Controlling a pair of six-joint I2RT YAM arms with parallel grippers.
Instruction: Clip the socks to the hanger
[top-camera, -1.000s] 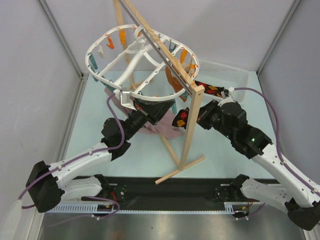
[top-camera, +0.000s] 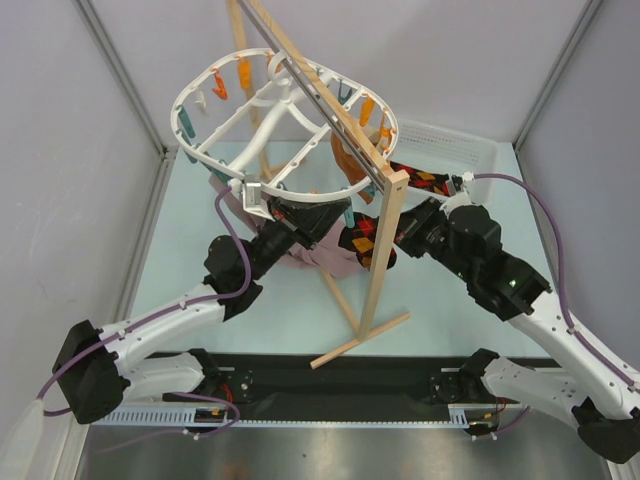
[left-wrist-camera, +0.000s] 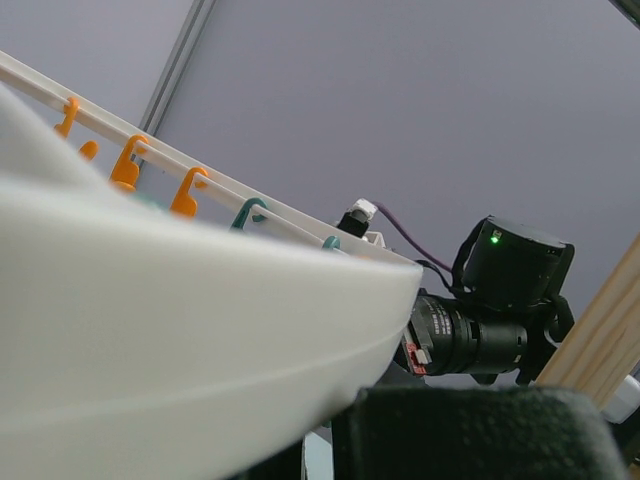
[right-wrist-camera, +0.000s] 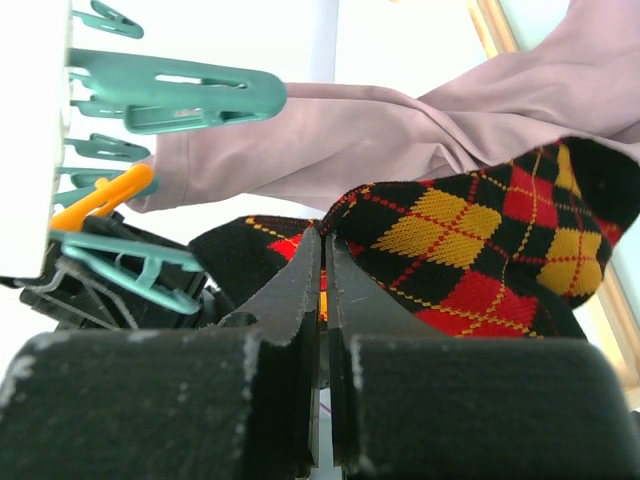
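Note:
The white round hanger (top-camera: 237, 165) hangs from a wooden frame, with teal and orange clips. My left gripper (top-camera: 318, 220) is at the hanger's lower rim, shut on something I cannot make out; the white rim (left-wrist-camera: 190, 330) fills much of the left wrist view. My right gripper is shut at a black, red and yellow argyle sock (right-wrist-camera: 470, 250), whose cloth meets the fingertips, below the teal clips (right-wrist-camera: 175, 95). A pink cloth (right-wrist-camera: 370, 140) hangs behind the sock.
A wooden post (top-camera: 380, 265) stands between my grippers and the front, with its foot on the table (top-camera: 470, 310). A white basket (top-camera: 450, 140) with another argyle sock (top-camera: 420, 180) is at back right.
My right gripper has shifted slightly right, and more of the argyle sock shows beside the post in the top view. My left arm looks unmoved.

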